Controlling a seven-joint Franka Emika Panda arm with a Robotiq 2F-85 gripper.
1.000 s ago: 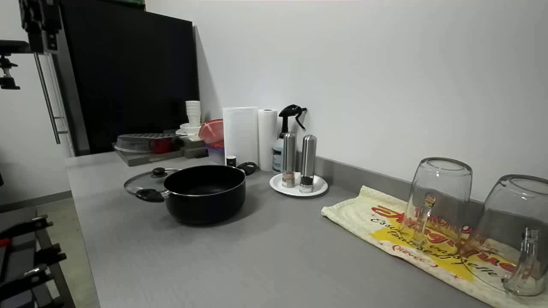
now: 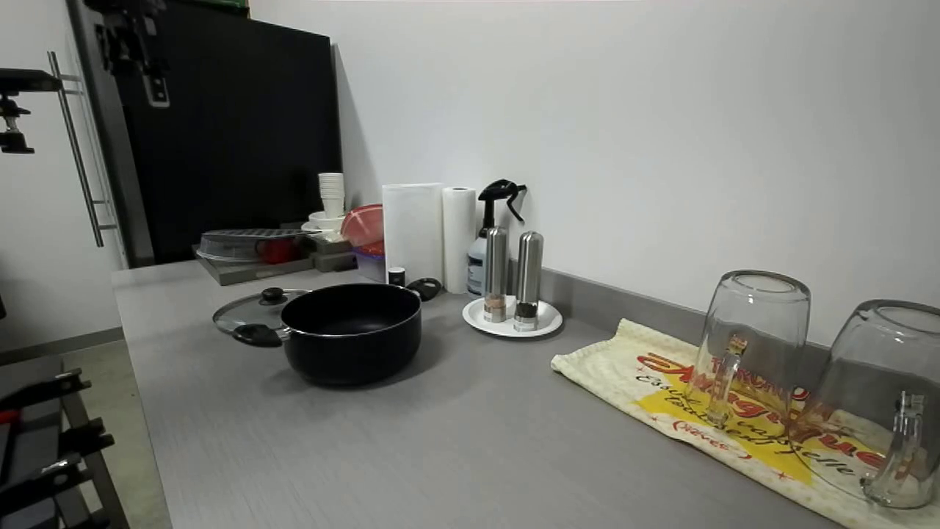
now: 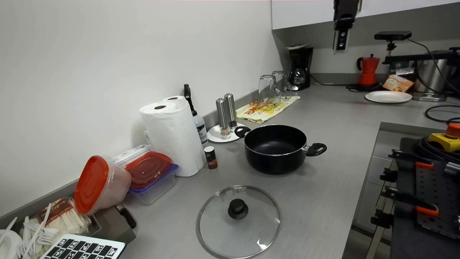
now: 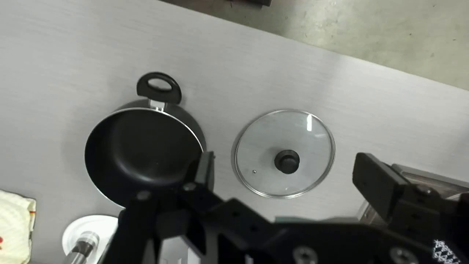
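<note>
My gripper stands wide open high above the counter, and nothing is between its fingers. In the wrist view the glass lid (image 4: 263, 149) with its black knob (image 4: 288, 162) appears in the gap between the fingers, well below them. The lid lies flat on the counter, knob up. Beside it stands the black two-handled pot (image 3: 276, 162), uncovered and empty. One finger covers part of the pot's rim in the wrist view. Only part of the gripper (image 3: 341, 41) dips into the top of exterior view 2.
Two steel grinders stand on a white plate (image 2: 546, 327) near the wall. Paper towel rolls (image 3: 174, 138), a small jar (image 3: 211, 157) and plastic tubs (image 3: 148, 170) line the wall side. Glass mugs (image 2: 753, 353) rest upside down on a cloth (image 2: 617, 361). Bare counter lies in front.
In exterior view 1 the gripper has moved right and slightly down. The pot, the lid and the other things on the counter have not moved.
</note>
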